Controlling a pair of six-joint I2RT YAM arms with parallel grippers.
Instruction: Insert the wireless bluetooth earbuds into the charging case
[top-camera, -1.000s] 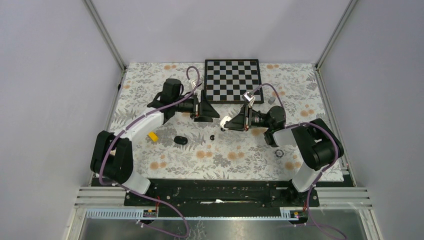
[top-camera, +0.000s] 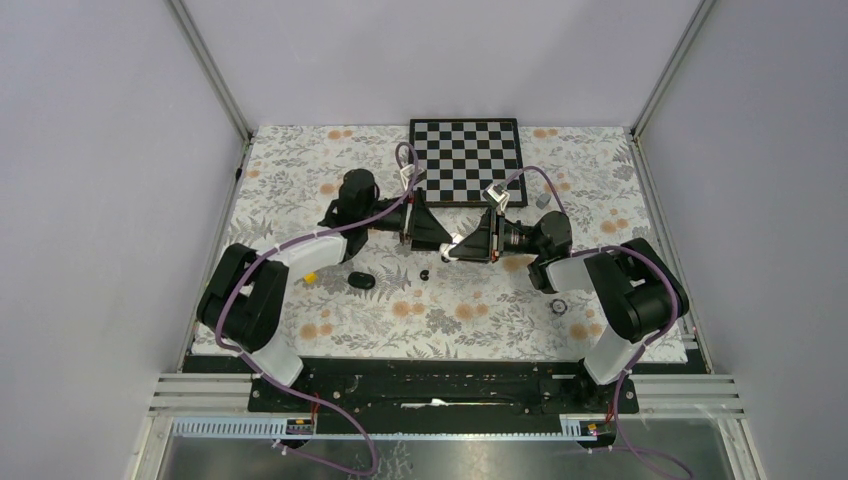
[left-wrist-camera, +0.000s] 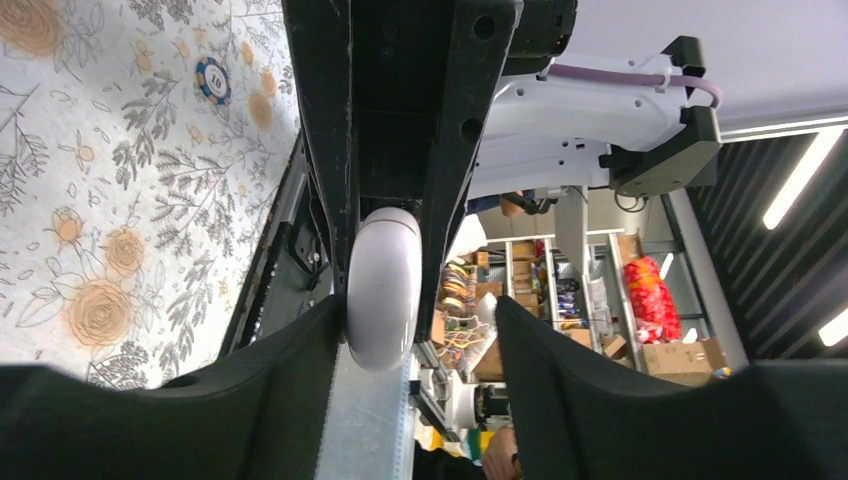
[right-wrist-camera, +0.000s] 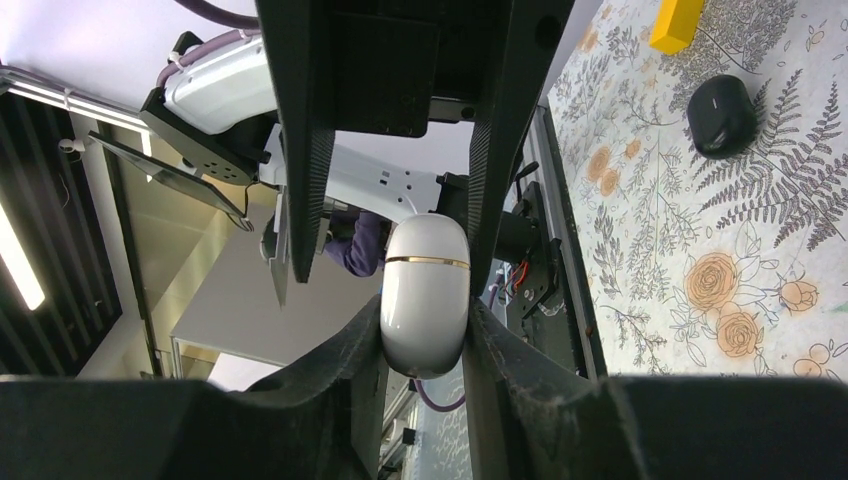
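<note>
A glossy white charging case (right-wrist-camera: 426, 290) with a gold line across it is held sideways, clear of the table, by my right gripper, which is shut on its body. In the top view the case (top-camera: 449, 252) is small and partly covered by both grippers. My left gripper is part open, its fingers (right-wrist-camera: 308, 170) reaching to either side of the case. From the left wrist, the case (left-wrist-camera: 384, 290) lies close to one finger, with a gap to the other; contact is unclear. No earbuds can be made out for certain; a tiny dark item (top-camera: 424, 274) lies on the table.
A black oval object (top-camera: 361, 281) and a yellow block (top-camera: 310, 277) lie left on the patterned table. The chessboard (top-camera: 466, 162) is at the back, a round chip (top-camera: 559, 307) at the right. The front middle of the table is mostly free.
My left gripper has moved right and slightly toward the front, closing the space to the case. The right arm and the case have stayed in place.
</note>
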